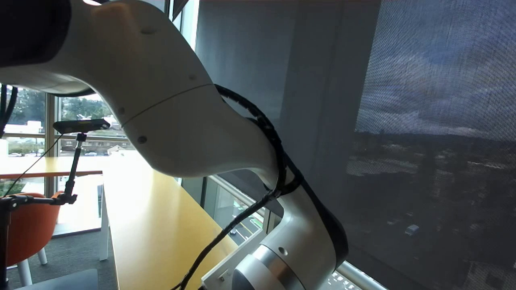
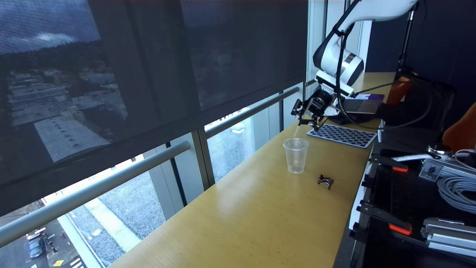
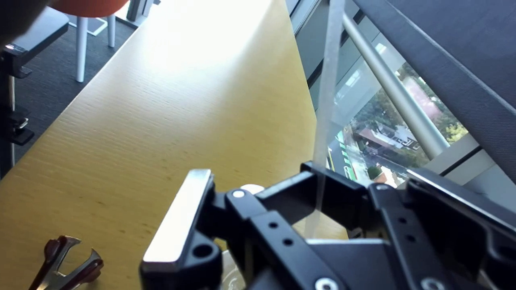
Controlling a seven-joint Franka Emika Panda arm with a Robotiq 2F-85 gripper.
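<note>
In the wrist view a thin, translucent straw-like strip runs between the fingertips of my gripper, whose fingers are shut on it. Exterior view 2 has the gripper at the window side of the table, the strip slanting down from it. Below stands a clear plastic cup, upright; whether the strip's lower end is inside its rim cannot be told. From the wrist, only part of the cup shows behind the fingers. Exterior view 1 leaves the gripper out of frame.
A small dark, pronged metal tool lies on the table right of the cup. Behind the cup are a patterned grid board and a laptop. A window rail borders the table's left side. The table's near part is bare.
</note>
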